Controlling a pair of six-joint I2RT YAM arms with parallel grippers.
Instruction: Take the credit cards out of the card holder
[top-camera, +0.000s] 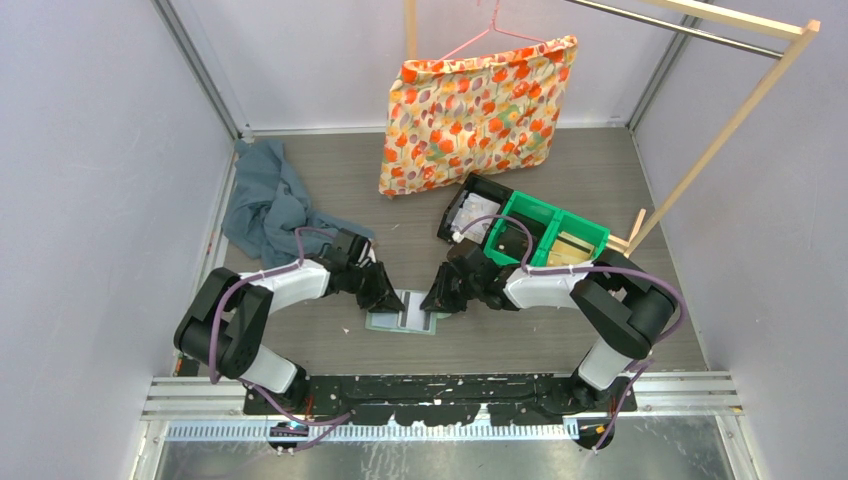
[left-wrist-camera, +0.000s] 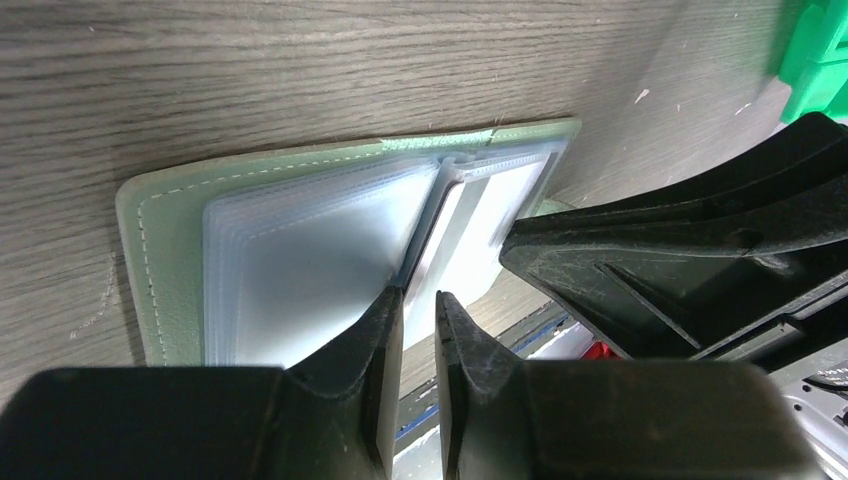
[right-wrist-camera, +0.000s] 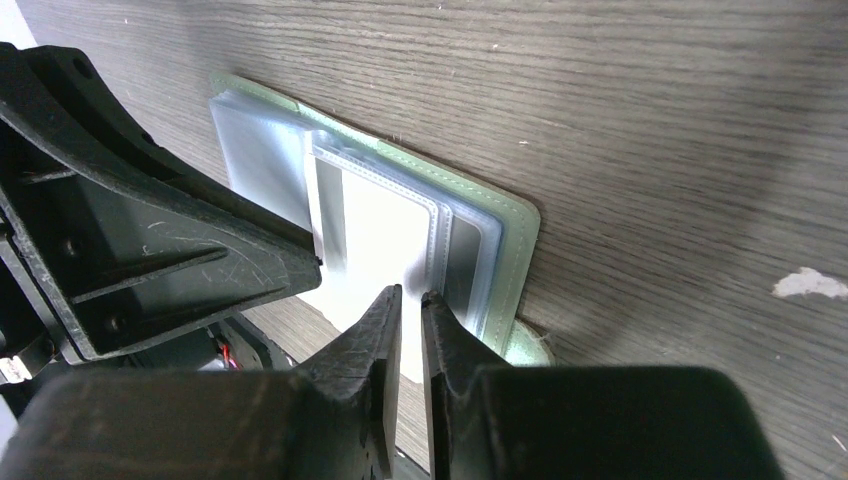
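Observation:
The open green card holder (top-camera: 399, 326) lies on the wood surface between both grippers, with clear plastic sleeves (left-wrist-camera: 300, 250) and a white card in one sleeve (right-wrist-camera: 385, 230). My left gripper is at the middle of the holder, its fingertips slightly apart, near the white card's edge. My right gripper is on the holder's right part at the card's edge, its fingers nearly closed; what is between them is hard to see.
Green and black bins (top-camera: 572, 228) stand behind the right arm. A blue cloth (top-camera: 265, 195) lies at the back left. A floral fabric bag (top-camera: 475, 115) hangs at the back. The surface around the holder is mostly clear.

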